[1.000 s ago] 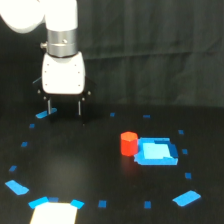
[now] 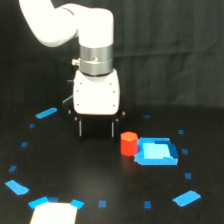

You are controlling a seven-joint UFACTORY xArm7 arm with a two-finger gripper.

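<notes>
A small red block stands on the dark table, right of the middle of the view. Close by on its right is a shallow blue tray with a pale inside. My white gripper hangs to the left of the block, with its dark fingers spread wide apart. Between them I see nothing. The block lies outside the fingers, just beyond the right one. How high the fingertips are above the table is hard to judge.
Blue tape strips and several small blue squares mark the dark table. A pale object is cut off by the bottom edge at the left. The table in front of the block is clear.
My gripper has come right and lower in the view, nearer to the red block. Its fingers remain spread. The block and the tray have not moved.
</notes>
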